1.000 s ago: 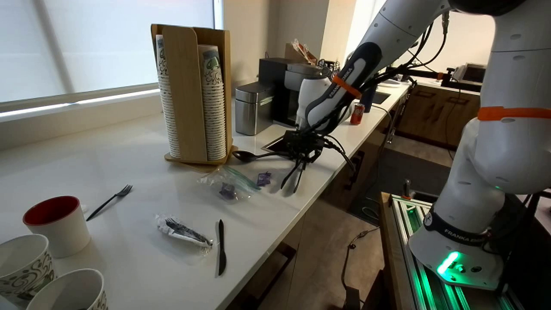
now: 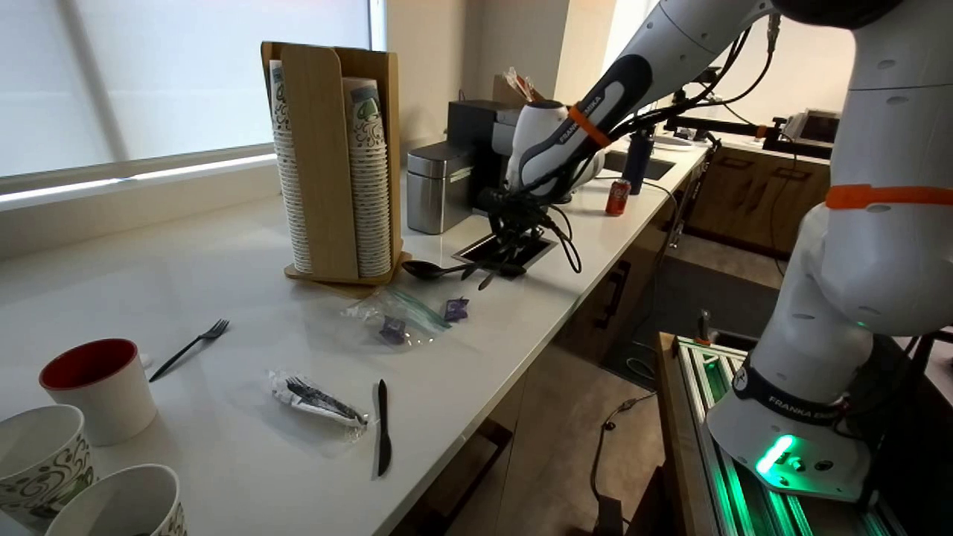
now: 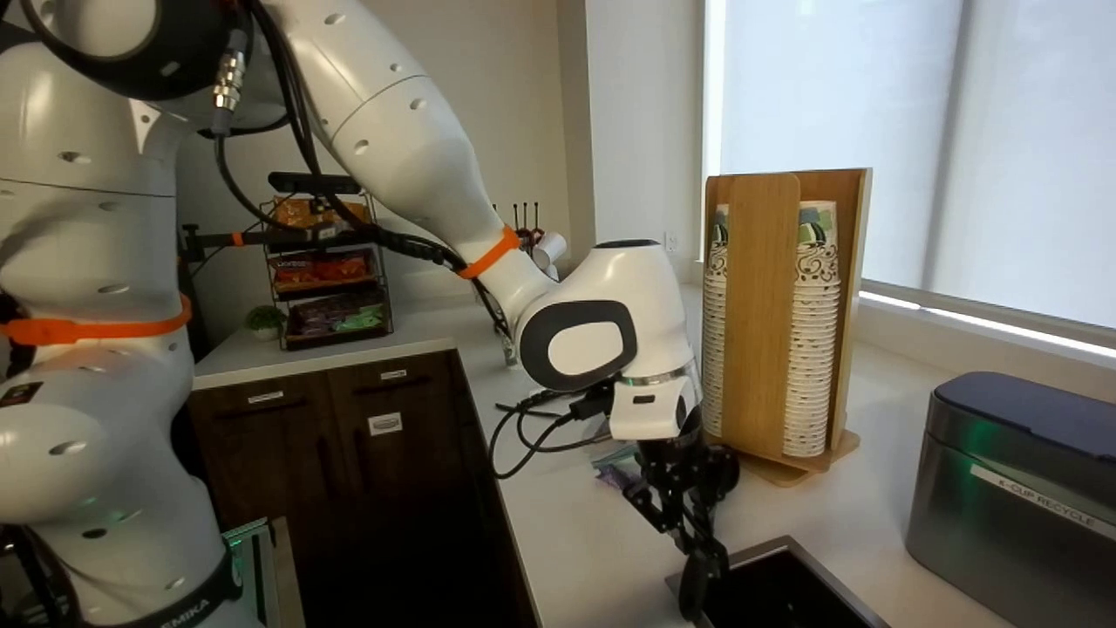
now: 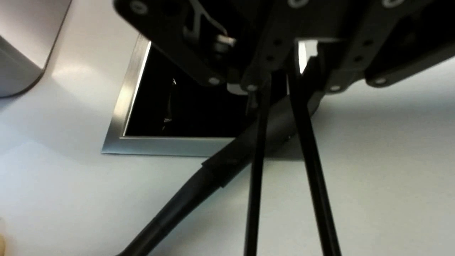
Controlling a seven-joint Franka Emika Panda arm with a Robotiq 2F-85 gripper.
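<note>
A black spoon (image 2: pixel 424 269) lies on the white counter by the cup rack, bowl to the left. In the wrist view its dark handle (image 4: pixel 200 183) runs diagonally up from the lower left over the steel rim of a square opening. My gripper is at the thick end of that handle, its fingers shut about two thin black rods; the exact contact is dark and blurred. Two thin black rods (image 4: pixel 256 183) extend from the gripper, crossing in front of the handle. In the second exterior view the gripper (image 3: pixel 690 570) points down beside the opening.
The steel-rimmed opening (image 4: pixel 166 145) lies under the gripper, with a metal bin (image 2: pixel 439 189) behind. Close by are the wooden cup rack (image 2: pixel 323 170), a clear bag (image 2: pixel 393 321) and a purple packet (image 2: pixel 456 310). The counter's front edge is near; several cups stand far left.
My gripper has moved back and left, away from the counter's front area, to the spoon's handle end over the opening. The spoon lies in about the same place.
</note>
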